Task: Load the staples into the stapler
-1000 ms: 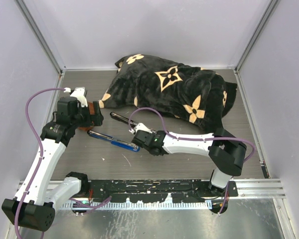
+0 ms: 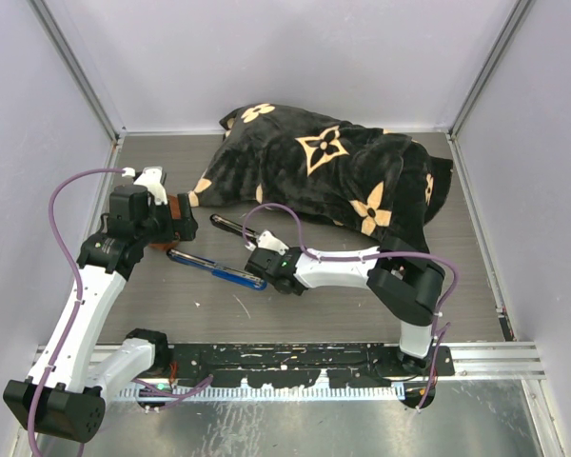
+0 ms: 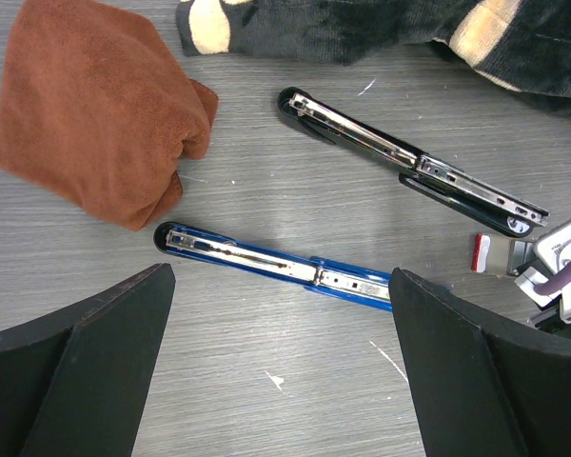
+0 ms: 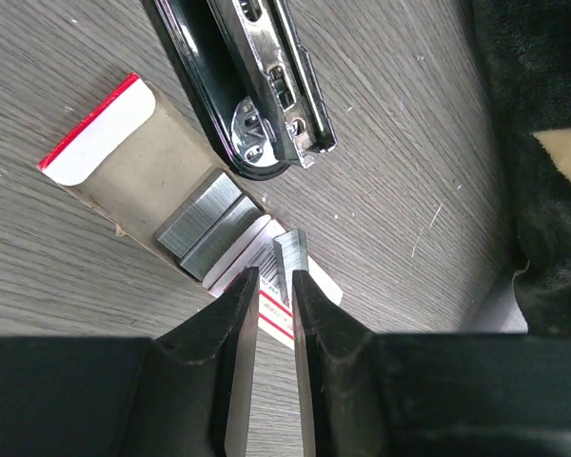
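The open blue stapler [image 3: 238,255] and the open black stapler [image 3: 400,152] lie apart on the table in the left wrist view. My left gripper is open above the table, nothing between its fingers. An opened staple box [image 4: 133,181] with strips of staples [image 4: 209,224] inside lies beside the black stapler's end [image 4: 257,143] in the right wrist view. One loose strip [image 4: 291,255] rests at the box's printed end. My right gripper is partly open over that strip; one finger overlaps it, and contact cannot be judged.
A folded brown cloth [image 3: 105,114] lies left of the staplers. The dark patterned blanket [image 2: 314,162] covers the back of the table. Bare table [image 2: 171,309] shows in front of the blue stapler.
The right arm's elbow and forearm have shifted left, and its gripper end has edged slightly left. The left arm, both staplers and the blanket look unmoved.
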